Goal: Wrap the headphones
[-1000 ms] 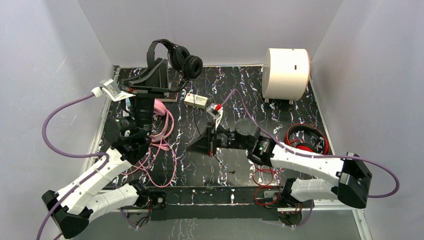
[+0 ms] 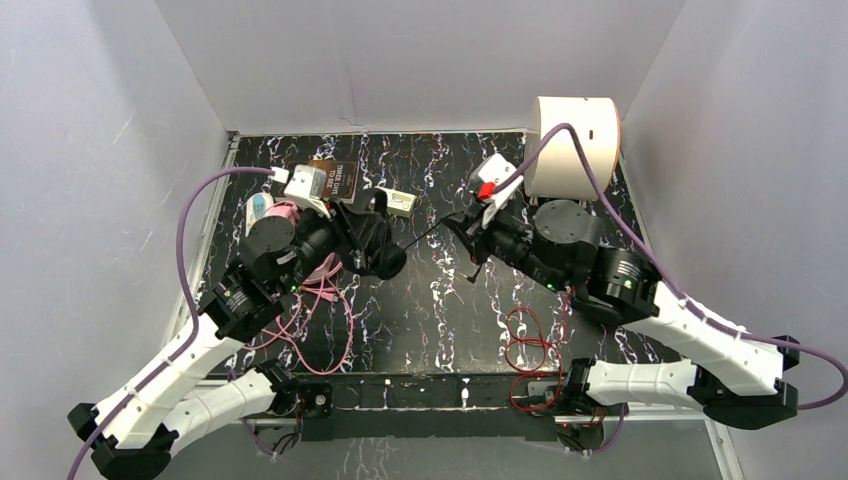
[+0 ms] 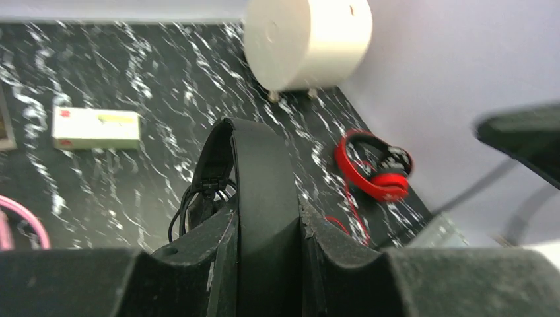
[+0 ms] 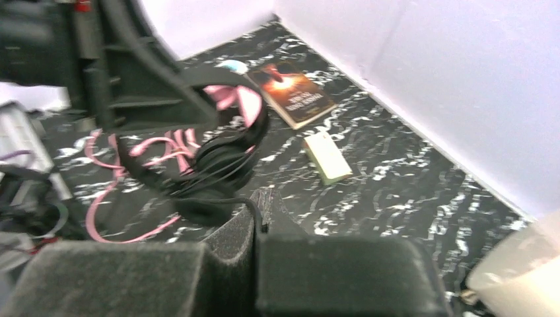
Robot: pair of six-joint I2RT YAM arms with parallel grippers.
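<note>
In the air at the middle left hang the black headphones (image 2: 388, 262). My left gripper (image 2: 362, 235) is shut on their headband (image 3: 264, 185), which rises between the fingers in the left wrist view. From the ear cups (image 4: 224, 165), a thin black cable (image 2: 424, 236) stretches to my right gripper (image 2: 450, 220). The right fingers are shut with that cable (image 4: 256, 214) running in between them. A short free end of the cable (image 2: 477, 272) dangles below the right gripper.
Pink headphones with a loose cord (image 2: 348, 330) lie at left, partly under the left arm. A book (image 4: 290, 92) and small box (image 4: 328, 157) lie at the back. Red headphones (image 3: 350, 168) and a white cylinder (image 2: 575, 148) occupy the right side. Middle table is clear.
My left gripper has swung the black headphones forward and toward the middle. The right gripper has moved right and back, and the cable between them now looks short and straight.
</note>
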